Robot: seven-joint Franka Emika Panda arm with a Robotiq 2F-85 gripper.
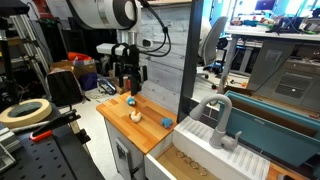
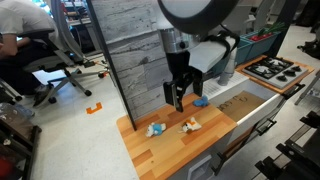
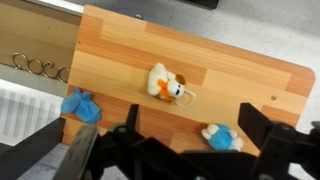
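Three small toys lie apart on a wooden board (image 3: 120, 40). In the wrist view a white and brown plush toy (image 3: 160, 78) with a loop of string rests near the middle. A blue toy (image 3: 82, 105) lies at the left, by the board's edge. The third, a blue and white toy (image 3: 222, 138), sits at the lower right, partly covered by the gripper. My gripper is open, its dark fingers wide apart with the blue and white toy seen between them. In exterior view 1 the gripper (image 1: 130, 83) hangs above the board, touching none of the toys.
Beside the board are a sink with a grey faucet (image 1: 210, 105) and an open drawer (image 1: 185, 168). A grey wall panel (image 1: 160, 60) stands behind the board. A roll of tape (image 1: 28, 114) lies on the dark table at the left. Bare wood surrounds the toys.
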